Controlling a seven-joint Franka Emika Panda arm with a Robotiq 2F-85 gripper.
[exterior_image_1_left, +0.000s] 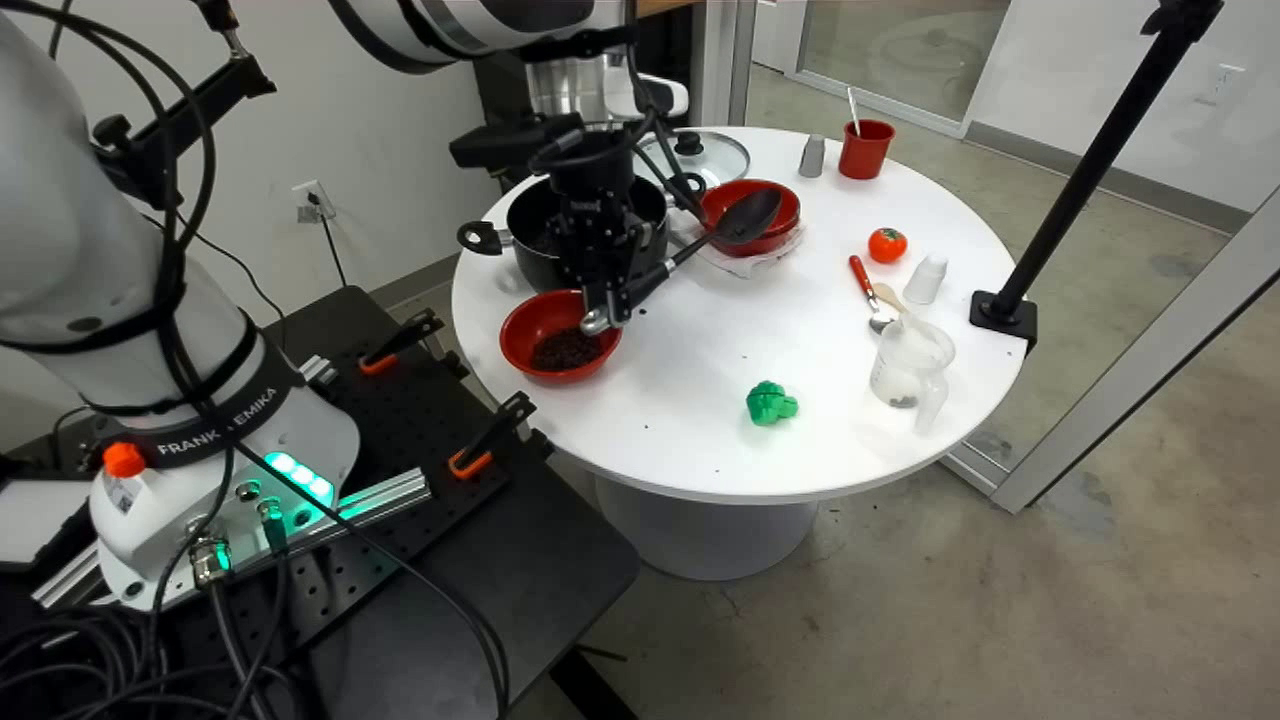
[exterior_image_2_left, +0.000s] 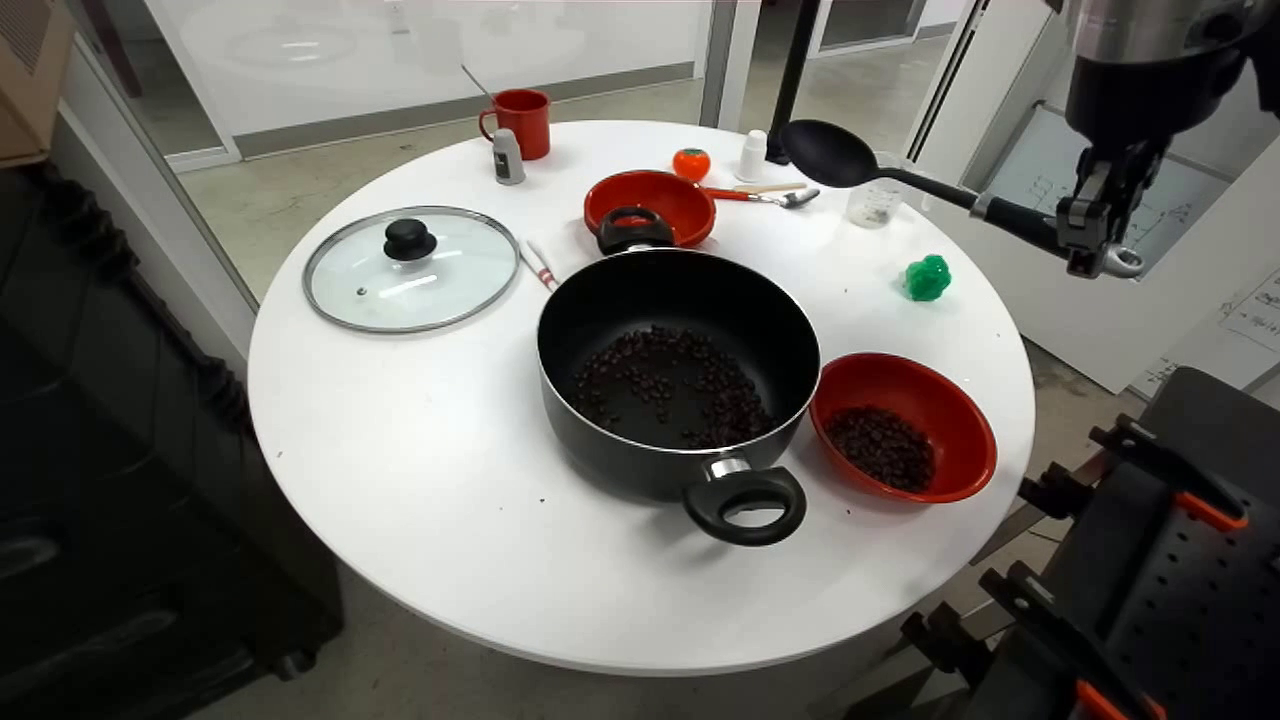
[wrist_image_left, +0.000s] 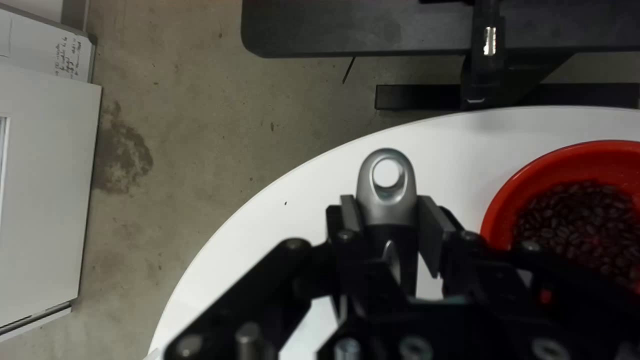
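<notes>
My gripper is shut on the handle of a black ladle, held in the air over the right part of the table. The ladle's bowl points away from the gripper, and its grey ring end sticks out past my fingers in the wrist view. In exterior view 2 a black pot stands mid-table with dark beans spread over its bottom. To its right a red bowl holds a heap of the same beans. Whether anything lies in the ladle, I cannot tell.
A glass lid, red bowls, a red mug, a tomato, a spoon, a clear measuring cup and green broccoli stand about. The table's front left in exterior view 2 is clear.
</notes>
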